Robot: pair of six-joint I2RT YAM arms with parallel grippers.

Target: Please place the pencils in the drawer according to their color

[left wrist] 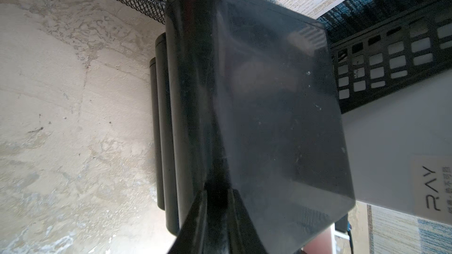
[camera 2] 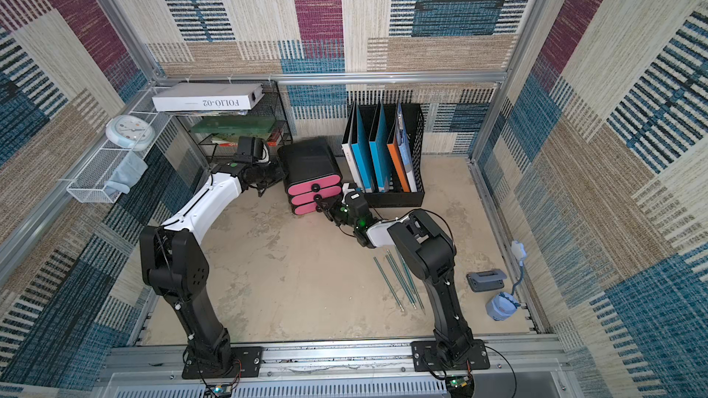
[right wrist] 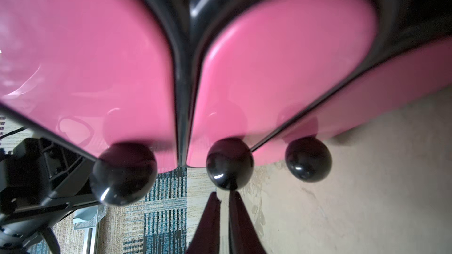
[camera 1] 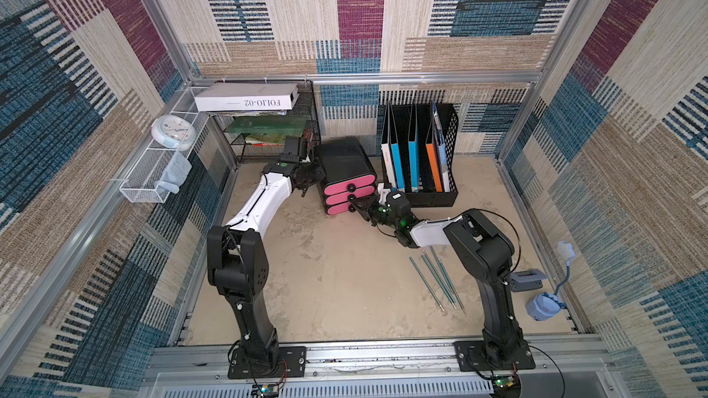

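Note:
Several teal pencils (camera 1: 437,278) lie on the table at front right, beside the right forearm. The black cabinet (camera 1: 343,158) has three pink-fronted drawers (right wrist: 282,51), all closed, each with a round black knob. My right gripper points at the middle knob (right wrist: 229,163). Its fingers are nearly together, with the tips right at the knob's lower edge; nothing clearly shows between them. My left gripper is beside the cabinet's left side, its fingers close together with only a narrow gap. Whether its tips touch the cabinet cannot be told.
A black file rack (camera 1: 431,195) with folders stands right of the cabinet, and a wire shelf (camera 1: 306,114) stands behind the left gripper. A stapler (camera 2: 486,280) and a blue lamp (camera 2: 503,306) sit at far right. The middle front table is clear.

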